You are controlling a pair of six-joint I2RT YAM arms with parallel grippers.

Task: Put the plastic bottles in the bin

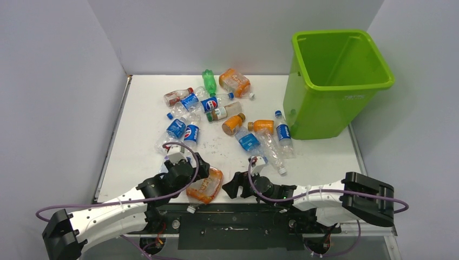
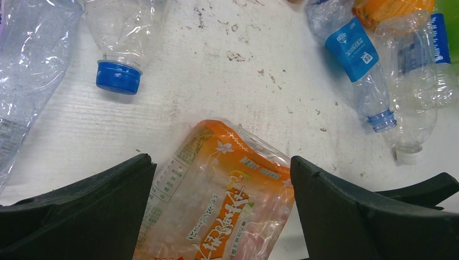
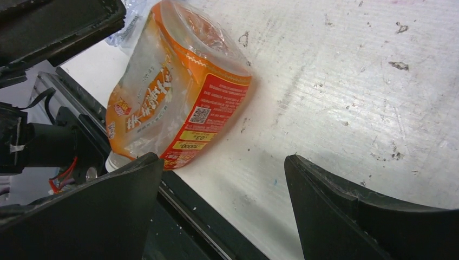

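Note:
A large clear bottle with an orange label (image 1: 205, 187) lies at the table's front edge. My left gripper is open, and in the left wrist view this bottle shows between its fingers. My right gripper (image 1: 234, 184) stands open just right of that bottle; only bare table and the front edge show between its fingers in the right wrist view. Further back lie several bottles, among them a green one (image 1: 209, 82), a Pepsi bottle (image 1: 191, 133), an orange one (image 1: 233, 124) and a clear bottle (image 1: 270, 150). The green bin (image 1: 319, 111) stands upright at the back right.
A bottle with a blue label (image 1: 284, 132) lies close to the bin's left side. Dark rail and hardware (image 1: 238, 227) run along the front edge. Bare table (image 1: 319, 162) shows in front of the bin, and walls enclose the left, back and right.

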